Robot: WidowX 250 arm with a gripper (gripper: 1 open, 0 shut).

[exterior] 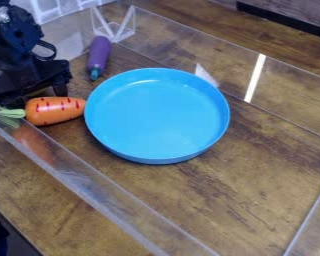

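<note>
My black gripper [29, 80] is at the far left, low behind an orange toy carrot [56, 110] with green leaves, which lies at the clear wall on the left. Whatever is between or under the fingers is mostly hidden. A blue round plate [156, 115] lies to the right of the carrot. A purple object [100, 56], perhaps a toy eggplant, lies behind the plate's left side.
Clear plastic walls border the wooden surface [243, 200] on the left, back and right. The right and front parts of the surface are free.
</note>
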